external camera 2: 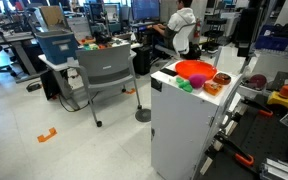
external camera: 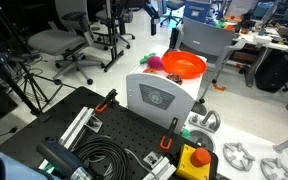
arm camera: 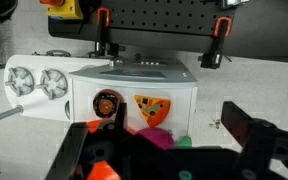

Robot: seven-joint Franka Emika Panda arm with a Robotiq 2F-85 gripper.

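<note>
Seen from above in the wrist view, my gripper is open, its two dark fingers wide apart and nothing between them. It hangs above the white surface, over the toy food. A brown donut-like ring (arm camera: 107, 103) and an orange pizza slice (arm camera: 153, 105) lie side by side. Close by are a purple rounded item (arm camera: 156, 137) and a green piece (arm camera: 184, 142). Part of the orange plate (arm camera: 104, 171) is hidden by my left finger. Exterior view 2 shows the whole group, with the plate (external camera 2: 192, 69) behind the purple item (external camera 2: 197, 80).
An upright grey-white panel (external camera: 160, 96) stands between the food and the black perforated base (external camera: 134, 135). Stove burners (external camera: 238, 156) and a faucet (external camera: 211, 120) lie to the right. An orange-topped yellow block (external camera: 195, 163) sits near the front. Coiled black cable (external camera: 102, 158) fills the front left.
</note>
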